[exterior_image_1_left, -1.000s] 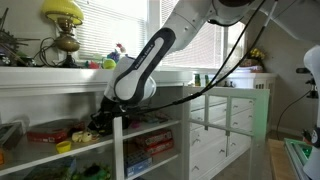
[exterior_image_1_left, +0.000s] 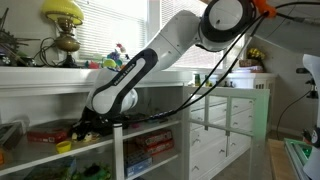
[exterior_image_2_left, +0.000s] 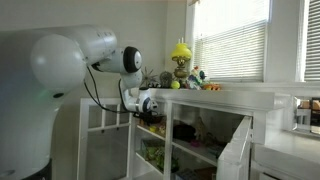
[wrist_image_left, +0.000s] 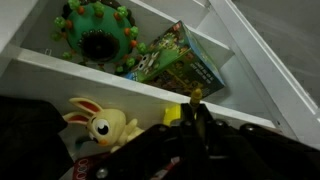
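My gripper is in among the shelves of the white cabinet, at the lower right of the wrist view. Its dark fingers are close together, with a small tan piece (wrist_image_left: 196, 95) at their tips; what it belongs to is hidden. Close by on the left is a yellow object (wrist_image_left: 173, 114). A cream rabbit toy (wrist_image_left: 112, 128) with pink ears sits further left. From outside, the gripper (exterior_image_1_left: 86, 126) is seen small and dark before the left shelf, its fingertips unclear.
A white shelf edge (wrist_image_left: 115, 83) crosses the wrist view. Beyond it are a green boxed item (wrist_image_left: 182, 62) and a round green toy (wrist_image_left: 98, 38). Black cloth (wrist_image_left: 30, 130) lies at the left. The open cabinet door (exterior_image_1_left: 240, 112) and a post (exterior_image_1_left: 118, 150) stand near the arm.
The arm's white wrist has moved left and lower along the shelf, and the forearm now reaches in at a flatter angle. Shelf items look unmoved from outside.
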